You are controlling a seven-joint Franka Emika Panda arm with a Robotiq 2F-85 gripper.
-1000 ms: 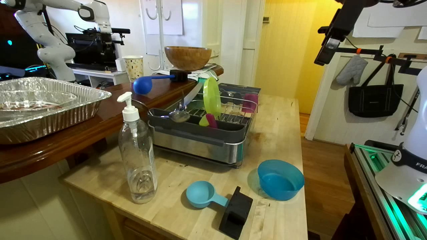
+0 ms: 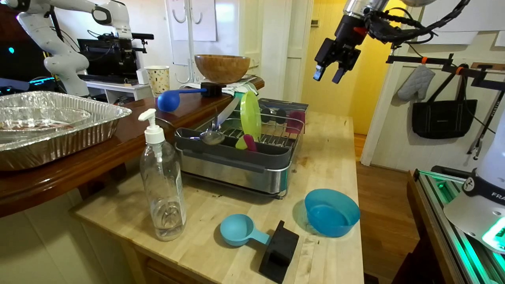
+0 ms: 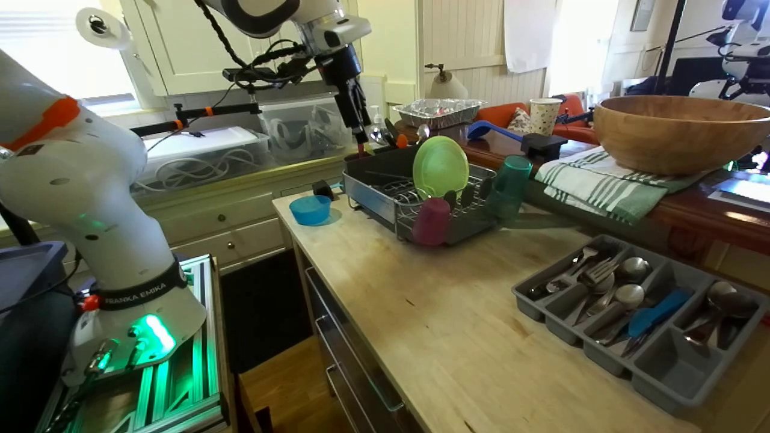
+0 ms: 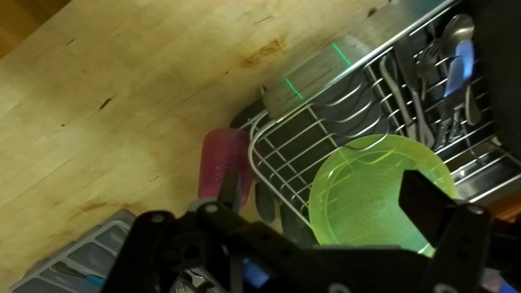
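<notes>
My gripper hangs open high above the counter in exterior view 1, with nothing between its fingers. In the wrist view its two dark fingers stand wide apart over the dish rack. Between and below them show a green plate standing in the rack and a magenta cup at the rack's corner. Several forks, knives and spoons lie on the rack's wires. A blue bowl sits alone on the counter, and a light-blue scoop with a black handle block lies near the front.
A grey cutlery tray full of utensils stands at the counter's other end. A pump bottle rises before the rack. On the raised wooden ledge are a wooden bowl, a paper cup and a blue ladle. The counter's middle is bare.
In exterior view 1 my gripper has moved left from the far right, closer to the rack, and turned so both fingers show. The objects on the counter have stayed put.
</notes>
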